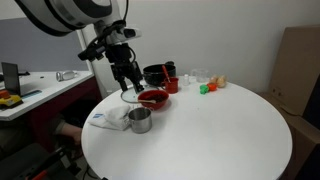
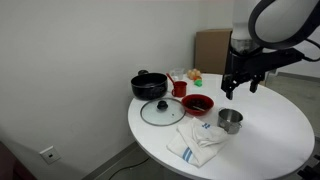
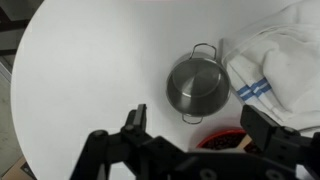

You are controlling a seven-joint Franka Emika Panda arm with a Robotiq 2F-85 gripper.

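Observation:
My gripper (image 2: 241,92) hangs in the air above the table, its two fingers spread apart and nothing between them. Below it stands a small steel pot (image 3: 198,86) with two loop handles, empty as far as the wrist view shows. A red bowl (image 2: 192,107) with a utensil in it sits beside the pot, partly behind my gripper in the wrist view. Close beside the pot lies a crumpled white towel (image 2: 202,142) with blue stripes. Clear gap shows between fingertips and pot in exterior view 2.
A glass lid (image 2: 152,114) lies near the bowl. Behind it are a black pot (image 2: 147,86) and a red cup (image 2: 180,89). Small green and orange items (image 1: 207,88) sit at the back. The white table (image 1: 220,130) is bare on the right.

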